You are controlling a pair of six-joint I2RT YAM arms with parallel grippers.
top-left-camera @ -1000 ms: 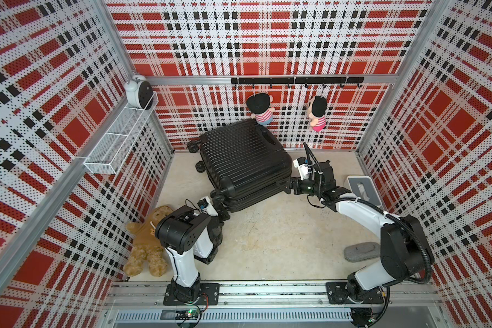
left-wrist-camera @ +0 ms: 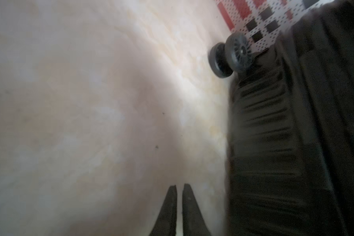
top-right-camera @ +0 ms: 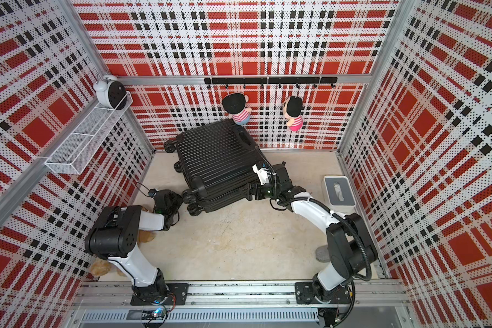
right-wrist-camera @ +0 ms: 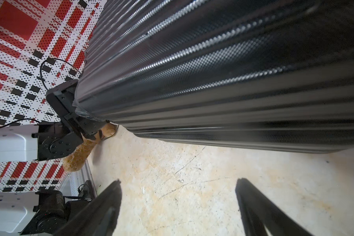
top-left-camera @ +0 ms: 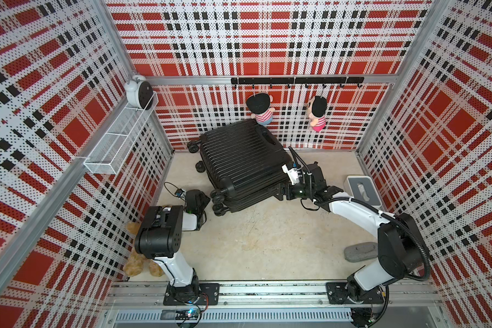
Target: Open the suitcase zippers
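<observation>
The black ribbed suitcase (top-left-camera: 243, 155) lies flat at the back of the floor, its wheels toward the left. Beside that wheel end is my left gripper, its fingertips a narrow gap apart with nothing between them. The suitcase side (left-wrist-camera: 263, 149) fills the right of the left wrist view, blurred. My right gripper stands wide open close to the front right part of the case, bare floor showing between its fingers. Ribbed shell (right-wrist-camera: 208, 94) spans the top of the right wrist view. I cannot make out any zipper pull.
A brown plush bear (top-left-camera: 132, 265) lies at the left, mostly behind my left arm. To the right are a tissue box with a grey top and a grey slipper (top-left-camera: 360, 251). Two dolls (top-left-camera: 262, 109) hang at the back wall. The front middle floor is clear.
My left arm has swung left and back, from the suitcase's front wheel corner to beside its wheel end, now covering much of the bear. The right gripper has shifted slightly left toward the case.
</observation>
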